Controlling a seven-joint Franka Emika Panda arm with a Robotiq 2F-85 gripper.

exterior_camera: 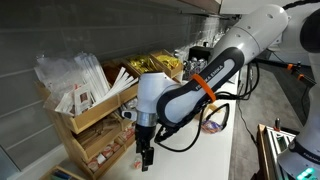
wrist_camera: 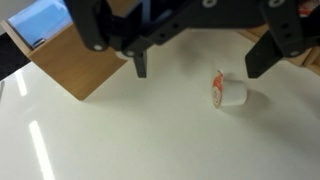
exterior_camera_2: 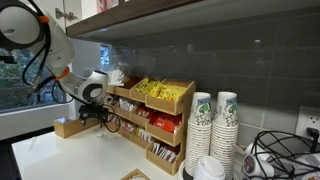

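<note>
In the wrist view, a small white cup (wrist_camera: 232,93) with an orange-and-white lid lies on its side on the white table. My gripper is open, its two fingers wide apart with nothing between them. The cup appears beyond the fingertips, nearer the right-hand finger (wrist_camera: 263,58). From exterior view 1, the gripper (exterior_camera: 146,157) hangs low over the table beside the organiser's front, close to the cup, which is small and partly hidden there. Exterior view 2 shows the gripper (exterior_camera_2: 91,122) at the table's far end.
A wooden organiser (exterior_camera: 92,143) with packets, straws and yellow items runs along the wall. A wooden box (wrist_camera: 85,62) stands at the left in the wrist view. Stacked paper cups (exterior_camera_2: 198,125) stand at the near end. The middle of the table (exterior_camera_2: 80,158) is clear.
</note>
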